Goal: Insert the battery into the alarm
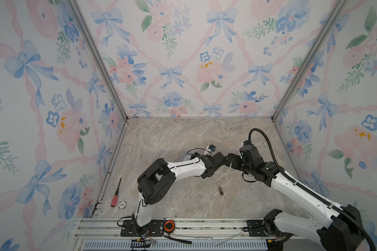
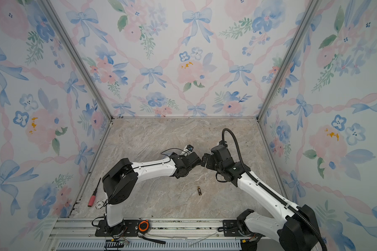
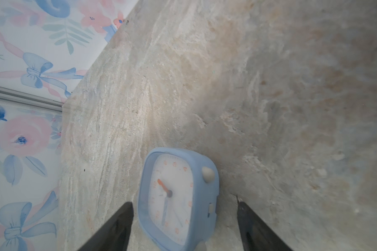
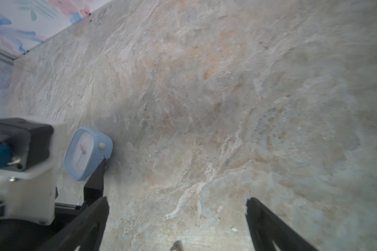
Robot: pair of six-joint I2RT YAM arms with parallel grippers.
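Observation:
The light-blue alarm clock [image 3: 170, 205] stands on the floor with its white dial facing left in the left wrist view. My left gripper is open, and the clock appears framed between its two blurred fingers, apart from both. In the top left view the left arm mostly hides the alarm [image 1: 186, 156]. A small dark battery with a copper-coloured end [image 1: 220, 190] lies loose on the floor, nearer the front. My right gripper stands open and empty above the floor; only the tip of the battery [image 4: 176, 246] shows at the bottom edge there.
The two wrists are close together mid-table, the left one's camera housing [image 4: 21, 146] intruding into the right wrist view. A red-handled screwdriver [image 1: 114, 200] and a round white disc [image 1: 122, 204] lie far left. Floor behind the arms is clear.

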